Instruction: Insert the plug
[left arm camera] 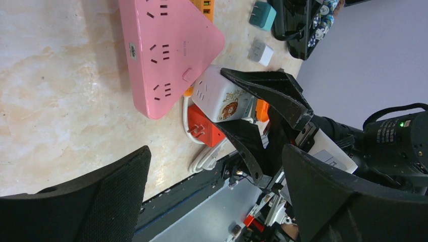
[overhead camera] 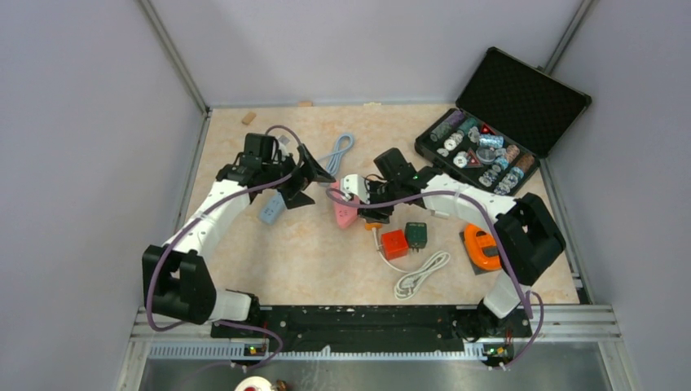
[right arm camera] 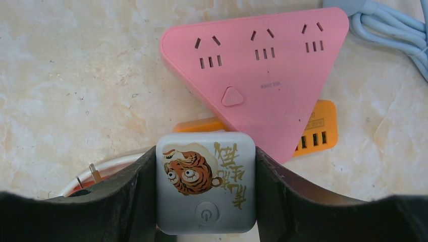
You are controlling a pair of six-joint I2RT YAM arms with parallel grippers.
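Observation:
A pink triangular power strip (overhead camera: 345, 213) (left arm camera: 169, 50) (right arm camera: 257, 75) lies mid-table over an orange strip (right arm camera: 315, 131). My right gripper (overhead camera: 375, 210) holds a white cube plug (left arm camera: 219, 96) (right arm camera: 206, 171) with a tiger print, just beside the pink strip's edge; its prongs are hidden. My left gripper (overhead camera: 308, 183) is open and empty, above and left of the pink strip.
A red adapter (overhead camera: 394, 244), green adapter (overhead camera: 415, 235) and white coiled cord (overhead camera: 424, 273) lie front right. A blue-grey strip (overhead camera: 272, 208) is left, a blue cord (overhead camera: 334, 155) behind, an open chip case (overhead camera: 481, 155) back right. The front left is clear.

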